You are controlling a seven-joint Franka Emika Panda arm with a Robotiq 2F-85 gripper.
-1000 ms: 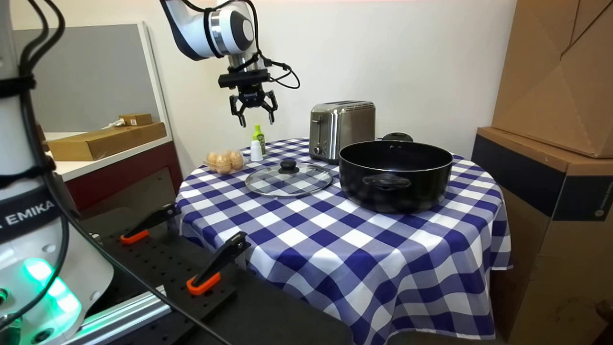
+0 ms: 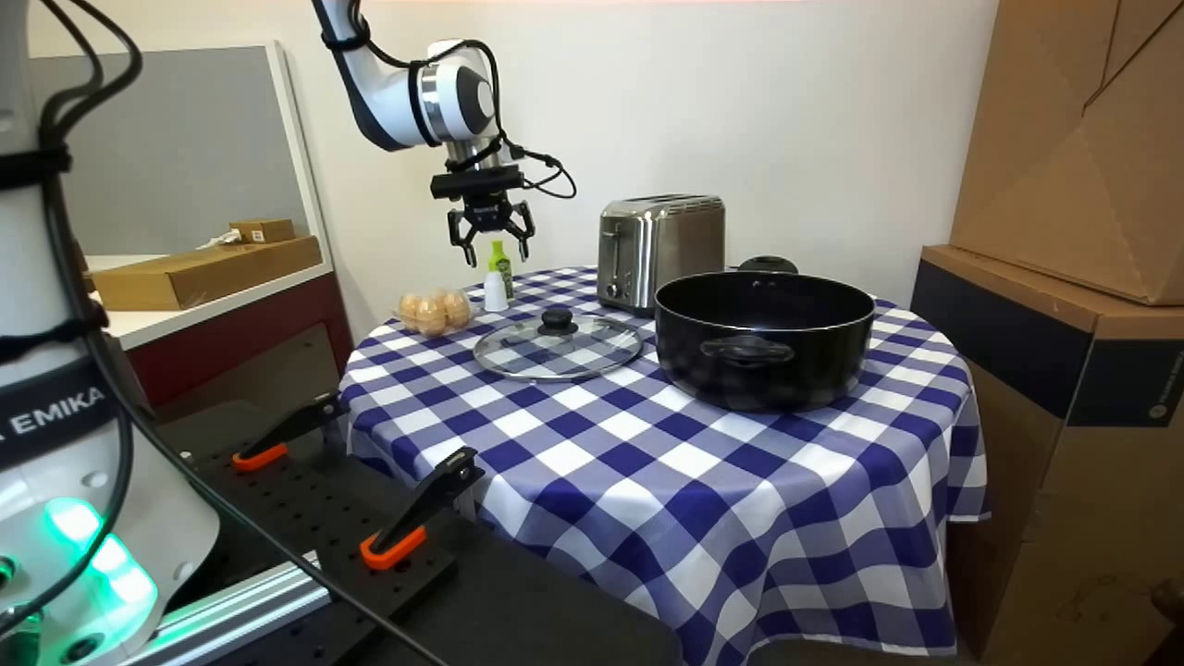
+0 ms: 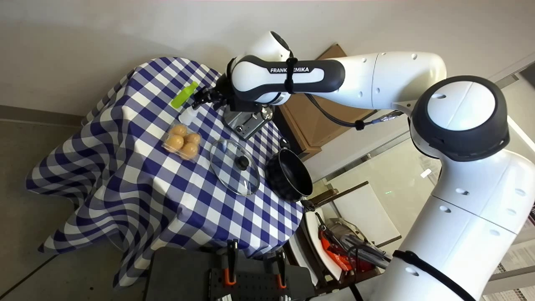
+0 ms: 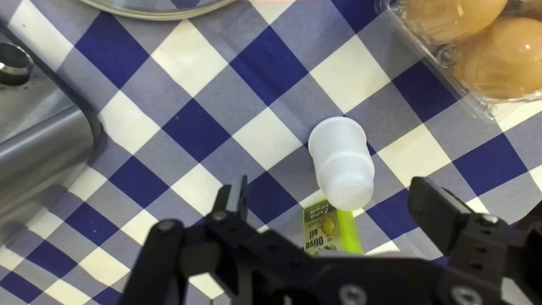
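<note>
My gripper (image 2: pixel 497 256) stands open above the far side of the table, its fingers spread with nothing between them. Below it are a small white bottle (image 4: pixel 341 162) and, just behind, a green olive oil bottle (image 4: pixel 332 227). Both stand upright on the checked cloth in exterior view 1. Seen from the wrist, the white bottle lies a little beyond the fingertips, between their lines, while the gripper body hides the lower part of the olive oil. A clear carton of brown eggs (image 3: pixel 182 141) sits beside the bottles.
A steel toaster (image 2: pixel 662 250), a glass lid (image 2: pixel 557 346) with a black knob, and an empty-looking black pot (image 2: pixel 763 344) share the table. The front of the checked tablecloth (image 2: pixel 644 466) is clear. Cardboard boxes (image 2: pixel 1054 444) stand at the right.
The gripper has come down a little toward the bottles, remaining open. The objects on the table stay where they were.
</note>
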